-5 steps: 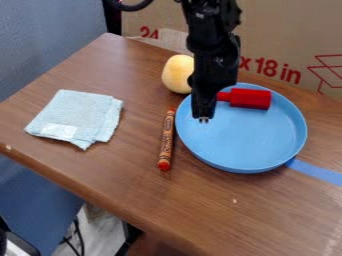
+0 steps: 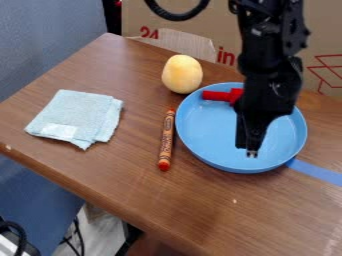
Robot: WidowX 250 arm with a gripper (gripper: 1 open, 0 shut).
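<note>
My black gripper (image 2: 251, 135) hangs low over the right part of the blue plate (image 2: 211, 143). Behind it, at the back of the plate, lies a red object (image 2: 218, 95), partly hidden by the arm. I cannot tell whether the gripper is open or shut, or whether anything is between its fingers.
A yellow potato-like object (image 2: 182, 74) sits behind the plate, an orange crayon-like stick (image 2: 167, 140) lies left of it, and a folded pale cloth (image 2: 75, 118) lies further left. A cardboard box (image 2: 147, 20) stands at the back. The front of the table is clear.
My gripper has moved right and toward the front of the plate from near the red object, which stays at the back of the plate.
</note>
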